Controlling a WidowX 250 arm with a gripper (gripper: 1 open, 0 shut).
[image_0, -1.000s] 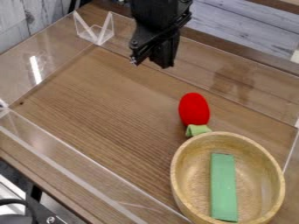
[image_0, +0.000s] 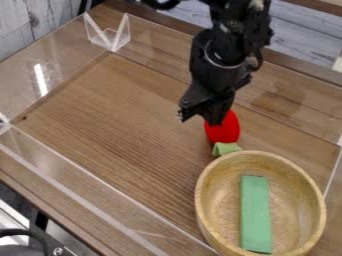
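Note:
My black gripper (image_0: 210, 112) hangs low over the table, its fingers at the upper left of a red oval object (image_0: 223, 131), partly covering it; whether they touch it, and how far they are open, is unclear. A small light-green piece (image_0: 225, 149) lies just below the red object. A round beige bowl (image_0: 215, 218) at the lower right holds a long green block (image_0: 255, 213).
The wooden table (image_0: 94, 130) is clear in the middle and left. A clear plastic holder (image_0: 110, 32) stands at the back left. Dark cables lie at the bottom-left edge.
My gripper has come down and to the right, from the upper middle to the red object. The objects on the table have not visibly moved.

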